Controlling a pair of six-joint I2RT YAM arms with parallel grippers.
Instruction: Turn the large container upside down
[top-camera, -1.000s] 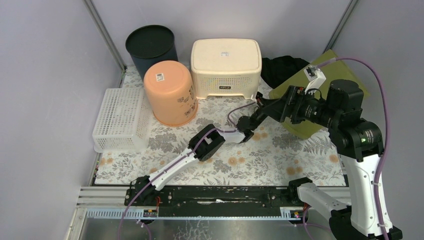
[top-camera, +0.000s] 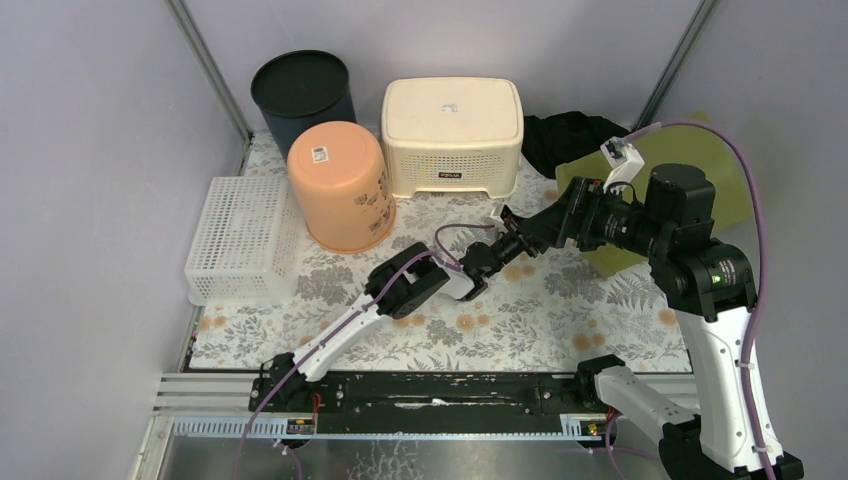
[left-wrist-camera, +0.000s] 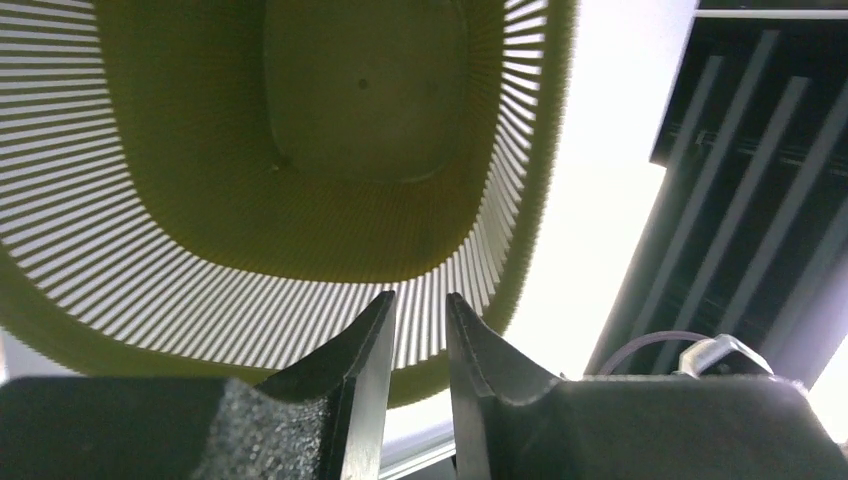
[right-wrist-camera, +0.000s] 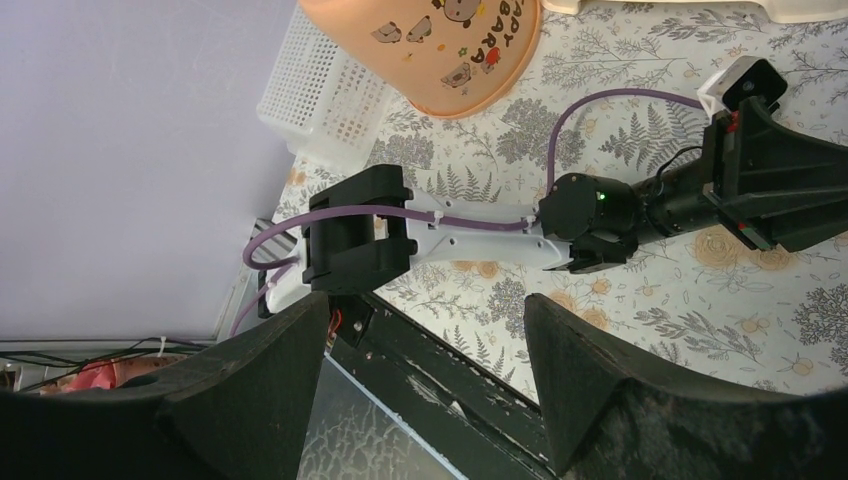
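The large green container (top-camera: 715, 190) is tipped on its side at the right of the table in the top view, partly hidden behind the right arm. Looking into its mouth, the left wrist view shows the container's slatted wall and deep bottom (left-wrist-camera: 370, 90). My left gripper stands slightly open before the near rim, with nothing between its fingers. That rim lies beyond the fingertips. In the right wrist view my right gripper is wide open and empty, high above the left arm; no green shows there.
An orange bucket (top-camera: 340, 185) stands upside down at the left, with a dark bin (top-camera: 300, 85) behind it. A white basket (top-camera: 235, 240) and a cream stool (top-camera: 453, 135) flank it. Black cloth (top-camera: 572, 140) lies at the back. The front of the table (top-camera: 500, 335) is clear.
My left gripper let go of the large green container, and it dropped at the right of the table. The container is farther from my left gripper than it was about a second ago.
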